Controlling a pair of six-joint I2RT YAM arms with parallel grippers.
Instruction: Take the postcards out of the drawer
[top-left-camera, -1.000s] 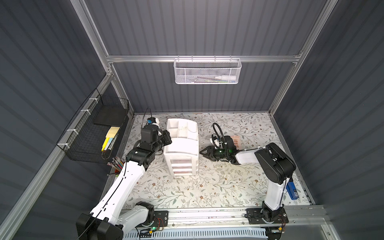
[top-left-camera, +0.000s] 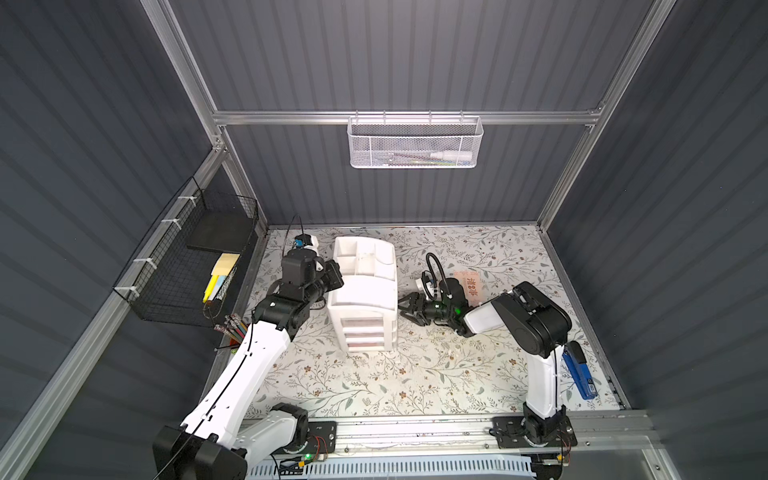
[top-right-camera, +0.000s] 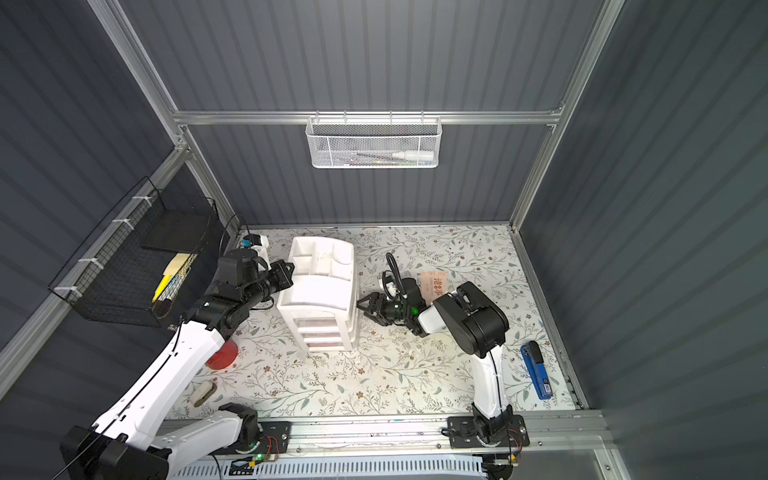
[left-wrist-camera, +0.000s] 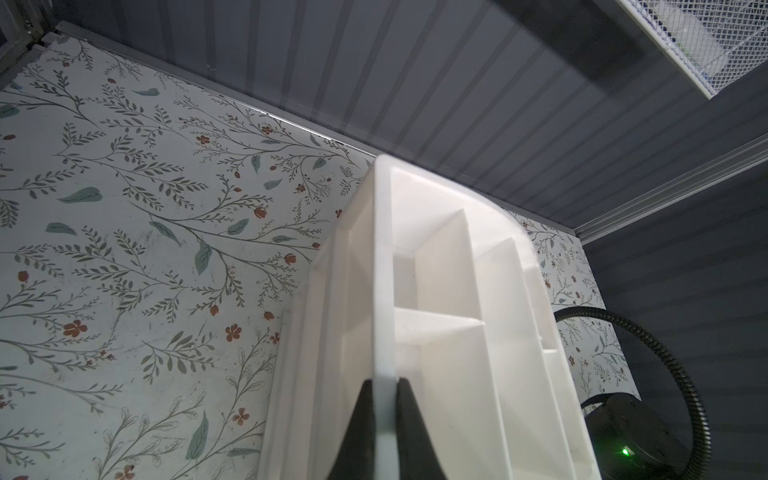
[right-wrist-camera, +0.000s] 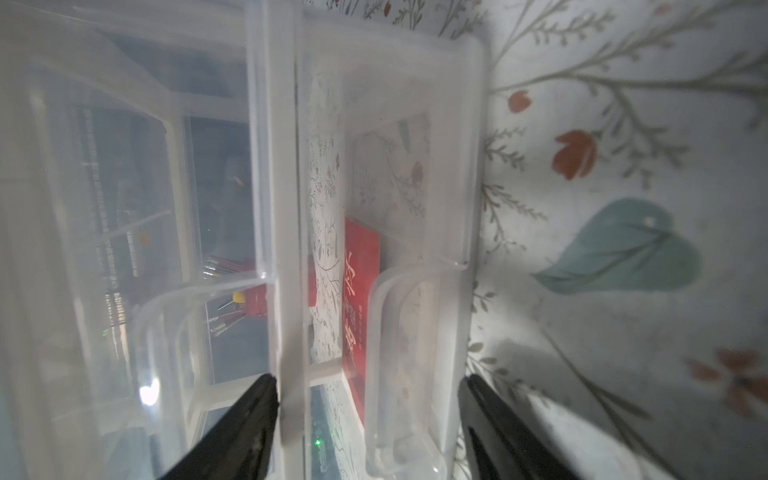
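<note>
The white drawer unit (top-left-camera: 361, 292) stands on the table between my arms. In the left wrist view my left gripper is shut on the thin rim (left-wrist-camera: 384, 320) of the unit's top tray. My right gripper stands open at the unit's right side, its fingers (right-wrist-camera: 248, 420) to either side of a clear drawer (right-wrist-camera: 432, 344). Behind the clear plastic shows a red card (right-wrist-camera: 360, 288) with light characters; whether it is a postcard I cannot tell. Nothing is clearly held in the right gripper.
A pinkish printed card (top-left-camera: 472, 281) lies on the table behind my right gripper. A blue stapler (top-left-camera: 580, 372) is at the far right. A black wire basket (top-left-camera: 172, 292) hangs on the left wall. The front table centre is clear.
The right forearm and elbow have shifted left, and more of the stapler shows. The right gripper stays close beside the unit. The left arm and the unit have not moved.
</note>
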